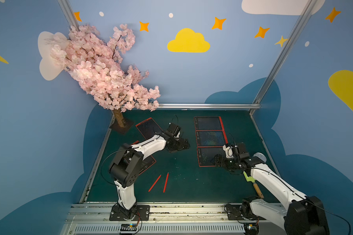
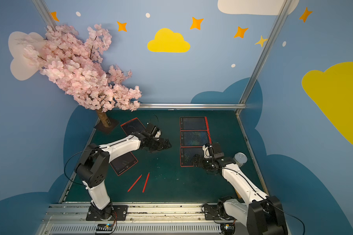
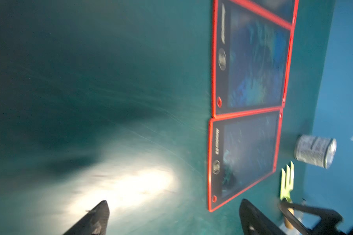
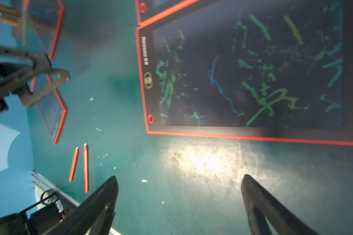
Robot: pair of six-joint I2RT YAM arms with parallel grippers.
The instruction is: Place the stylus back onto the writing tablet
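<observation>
Two red styluses lie on the green table at the front, left of centre. Three red-framed writing tablets form a column at the right, one with green scribbles; two more tablets lie at the left. My left gripper is open above the table left of the column, nothing between its fingers. My right gripper is open over the near edge of the bottom tablet, also empty.
A tree with pink blossom stands at the back left. A can and a green garden fork are at the right. The front middle of the table is mostly clear.
</observation>
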